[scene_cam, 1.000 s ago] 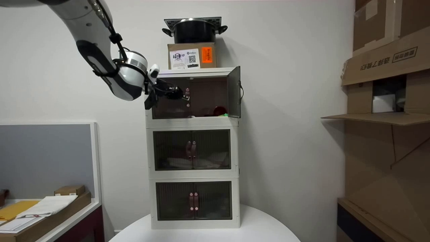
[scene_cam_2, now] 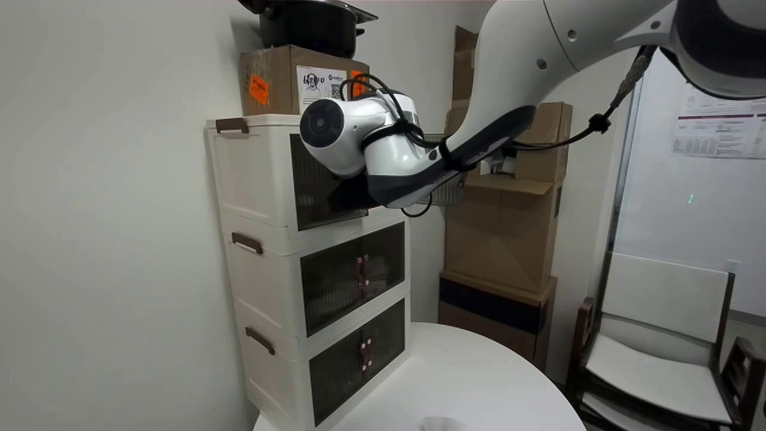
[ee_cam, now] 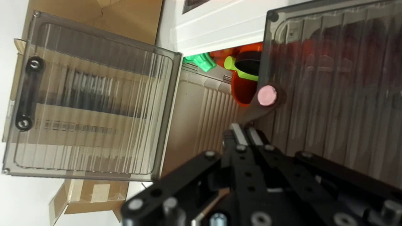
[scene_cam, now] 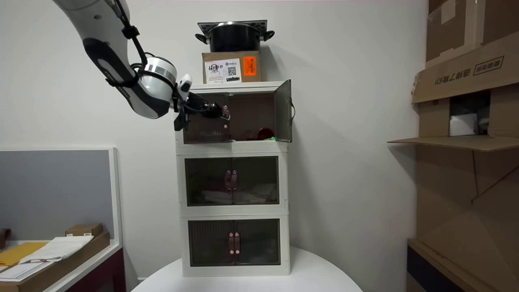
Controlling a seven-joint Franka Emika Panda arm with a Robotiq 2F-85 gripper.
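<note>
The white cabinet's top compartment has its right smoky door (scene_cam: 283, 112) swung wide, and the left smoky door (scene_cam: 204, 119) stands across its own side. In the wrist view that left door (ee_cam: 335, 90) fills the right side, with a dark handle (ee_cam: 251, 113) capped in pink. My gripper is shut at the handle's lower part, nothing clearly visible between its fingers; whether they touch the handle cannot be told. From exterior view 1 the gripper (scene_cam: 226, 116) appears at the left door's inner edge. Exterior view 2 hides it behind the arm.
Inside the open compartment lie a green item (ee_cam: 201, 61) and red and orange items (ee_cam: 243, 88). A box (scene_cam: 232, 68) and black pot (scene_cam: 234, 37) stand on the cabinet. The open door (ee_cam: 94, 101) extends outward beside the gripper. Lower doors (scene_cam: 232, 181) are closed.
The upper arm has shifted left in exterior view 1, while my gripper has moved only slightly right and up, near the handle. The right door remains wide open.
</note>
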